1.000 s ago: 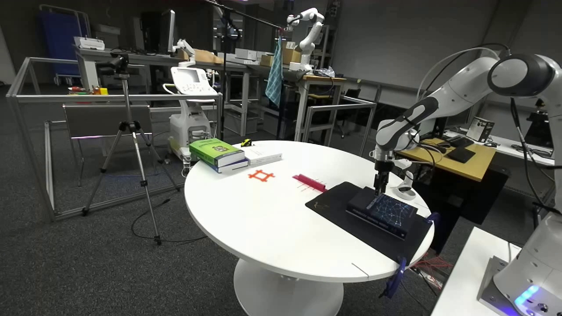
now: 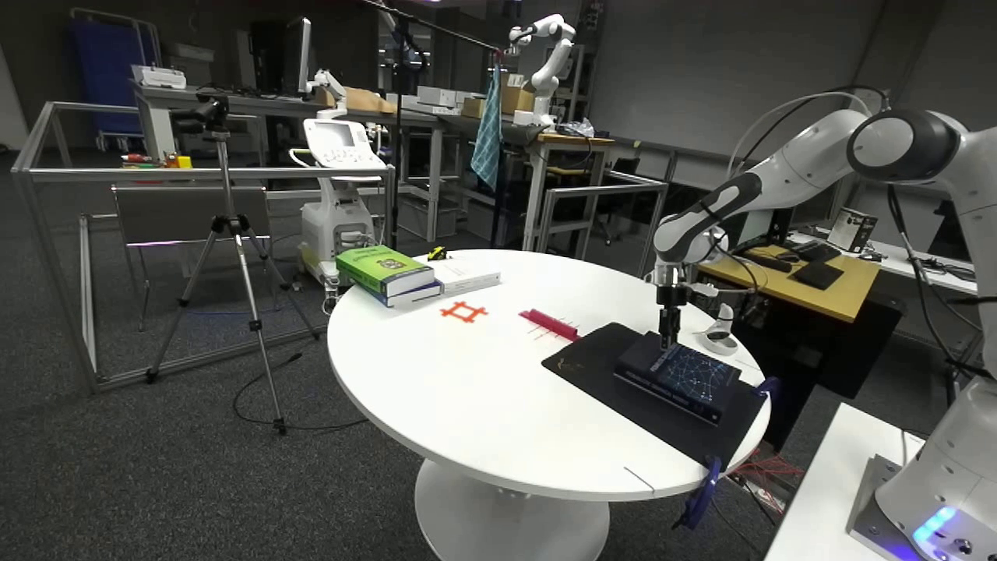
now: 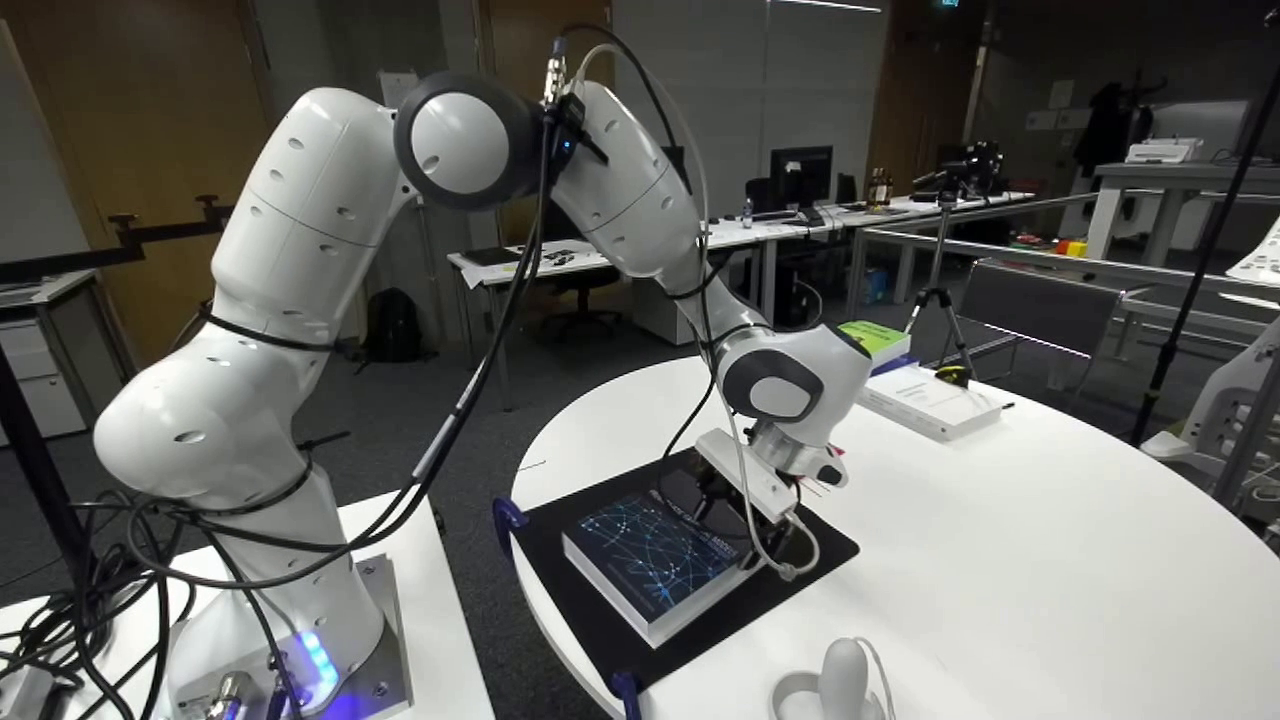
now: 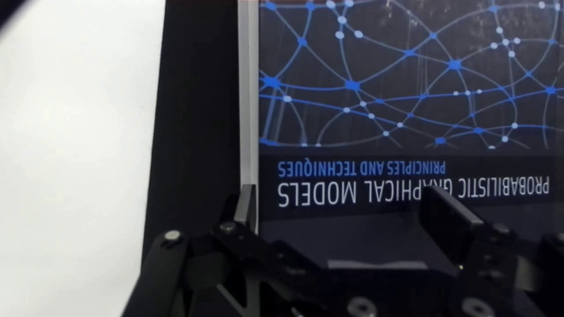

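Observation:
A thick dark book titled "Probabilistic Graphical Models" (image 4: 359,121) lies flat on a black mat (image 2: 589,355) near the table's edge; its cover carries a blue network pattern. Over the title end of the book hangs my gripper, pointing down. Its two fingers stand wide apart in the wrist view, with only the cover visible between them. One finger (image 4: 244,205) lines up with the book's pale page edge, and the other is over the title. Whether the fingertips touch the book cannot be told.
Blue clamps (image 3: 509,522) hold the mat at the table edge. A white device with a ring base (image 2: 720,338) stands close to the book. Farther off lie a pink-red rack (image 2: 551,324), an orange frame (image 2: 464,312) and stacked books (image 2: 385,271). The white table's middle is clear.
The arm and gripper have shifted slightly to the left in exterior view 1, staying close above the book. The book and the other table objects have not moved.

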